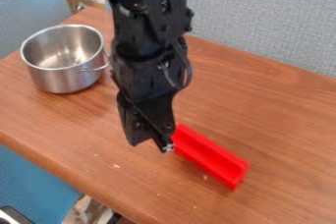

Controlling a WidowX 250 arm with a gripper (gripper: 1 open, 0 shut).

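The black gripper [155,141] hangs at the centre of the camera view, pointing down at the far left end of a red elongated block or tray [213,157] on the wooden table. Its tip is at that end; whether they touch is unclear. Its fingers look close together, with nothing visible between them, though the tip is partly hidden. A steel pot [63,71] stands to the left of the arm.
The wooden table [269,100] is bare on the right and in front. Its front left edge drops to a blue surface. A grey wall runs along the back.
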